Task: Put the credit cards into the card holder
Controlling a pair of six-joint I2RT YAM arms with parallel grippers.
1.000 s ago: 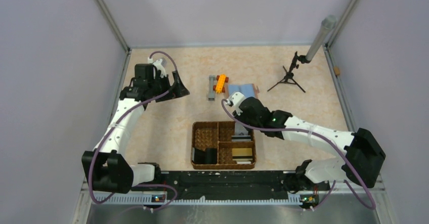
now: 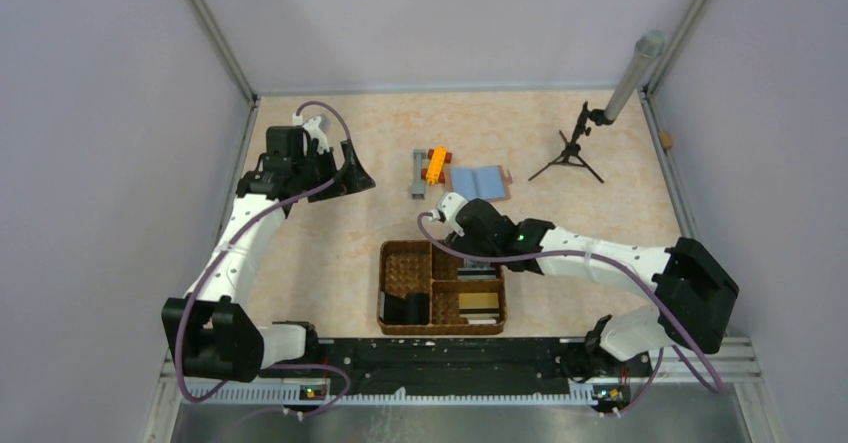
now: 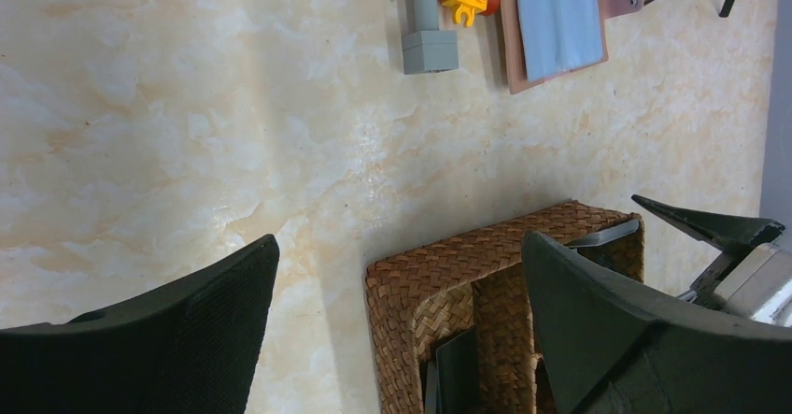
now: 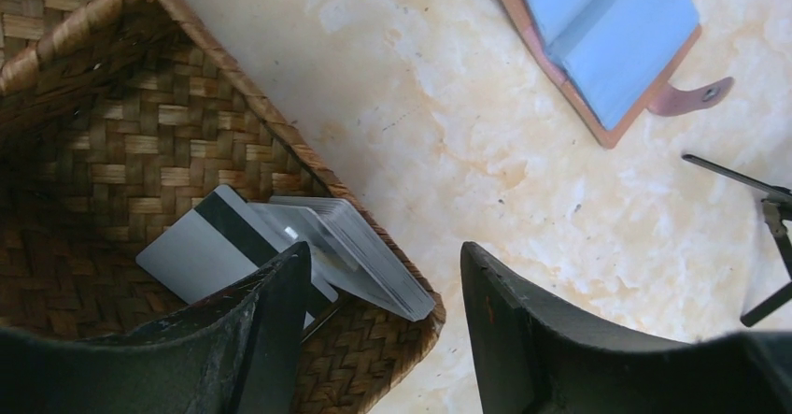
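An open brown card holder with a light-blue inside (image 2: 477, 183) and a snap strap lies on the table, beyond the woven basket (image 2: 384, 263). In the right wrist view, a silver card with a black stripe (image 4: 210, 250) rests in the basket's far right compartment, beside a leaning stack of pale thin edges (image 4: 378, 260). Over that compartment's outer wall my right gripper stands open, its fingers either side of the stack and wall, gripping nothing. My left gripper hangs open and empty above the table's left side.
Gold and white cards (image 2: 478, 305) fill the near right compartment; black items (image 2: 404, 309) lie in the near left. A grey bar (image 2: 419, 175) and an orange toy (image 2: 436, 166) sit left of the holder. A tripod (image 2: 572, 151) stands at the back right.
My right arm has shifted left and slightly nearer over the basket, now covering more of the far right compartment. The left arm and the table objects have stayed put.
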